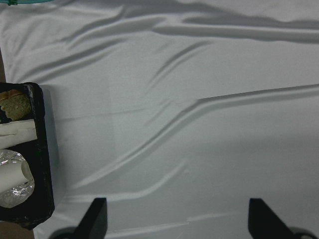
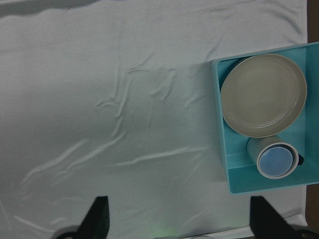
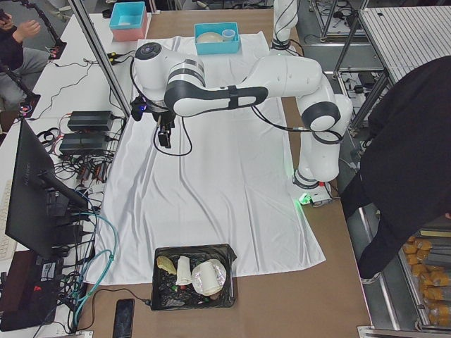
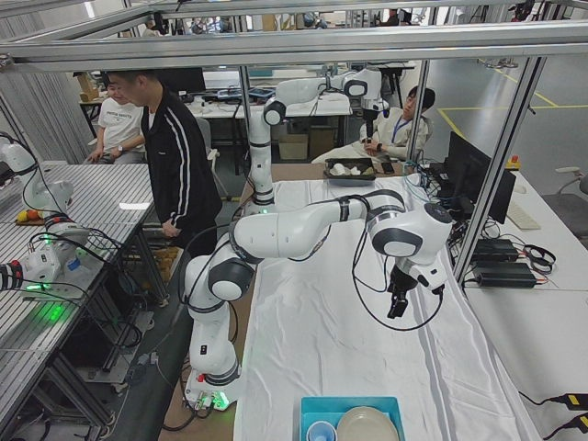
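Observation:
The black tray (image 3: 161,278) at the near end of the white cloth in the camera left view holds bread, white paper and foil-wrapped items. The blue bin (image 2: 224,114) holds a beige plate (image 2: 263,94) and a mug (image 2: 273,158) with a blue inside. My left gripper hangs above the cloth beside the tray, open and empty. My right gripper hangs above the cloth beside the blue bin, also open and empty.
The middle of the cloth (image 3: 211,190) is clear. A monitor (image 3: 32,197) and cables line one side. A person in dark clothes (image 4: 170,165) stands close along the other side.

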